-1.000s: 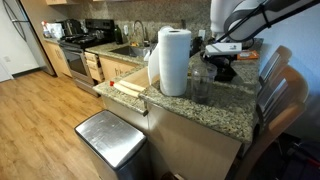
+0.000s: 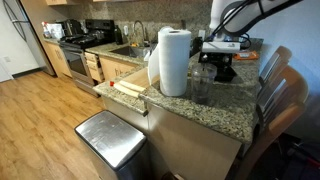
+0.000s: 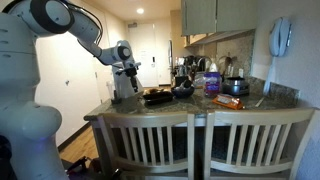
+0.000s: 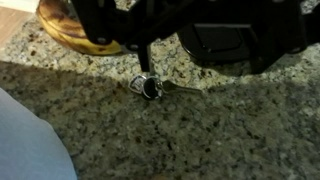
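Observation:
A small bunch of keys [image 4: 152, 87] with a metal ring and a dark round fob lies on the speckled granite counter [image 4: 200, 135] in the wrist view. My gripper shows dark at the top of that view, its fingers spread wide apart. The left fingertip appears just above the keys in the image; whether it touches them is unclear. Nothing shows held between the fingers. In exterior view 1 the gripper [image 2: 207, 64] hangs low over the counter, and in exterior view 2 the gripper [image 3: 132, 78] is small and dark.
A spotted banana [image 4: 75, 28] and a black tray [image 4: 215, 42] lie close to the keys. The paper towel roll [image 2: 174, 62] and a clear pitcher [image 2: 203, 84] stand near the counter's end. Chairs [image 2: 283, 95] line one side.
In exterior view 1 my arm and gripper have shifted slightly left. The paper towel roll, pitcher and chairs look unmoved.

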